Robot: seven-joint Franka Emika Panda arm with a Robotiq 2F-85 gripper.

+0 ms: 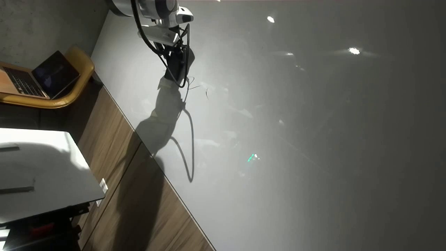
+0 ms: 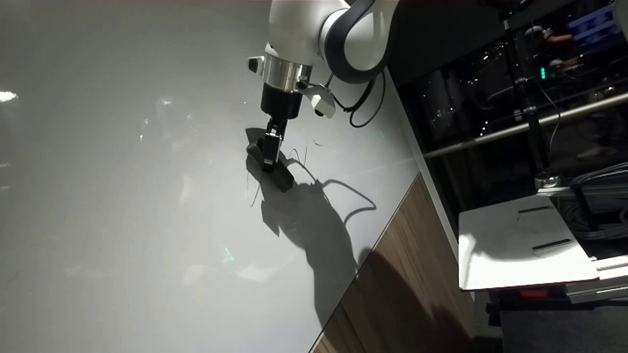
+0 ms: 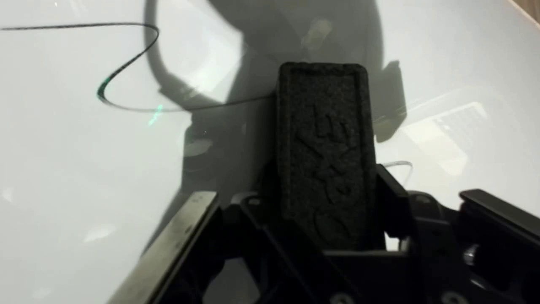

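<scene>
A black rectangular eraser with embossed lettering is held in my gripper, whose dark fingers close on its two long sides in the wrist view. In exterior view 2 the eraser lies flat against, or very close to, the white board, under my gripper. A thin wavy dark line runs on the board in the wrist view and meets the eraser's left side. Short curved strokes show just right of the gripper in exterior view 1.
Wood panelling borders the board's lower edge. A yellow chair with a laptop and a white-topped stand are off the board. Most of the board is bare, with glare spots and the arm's shadow.
</scene>
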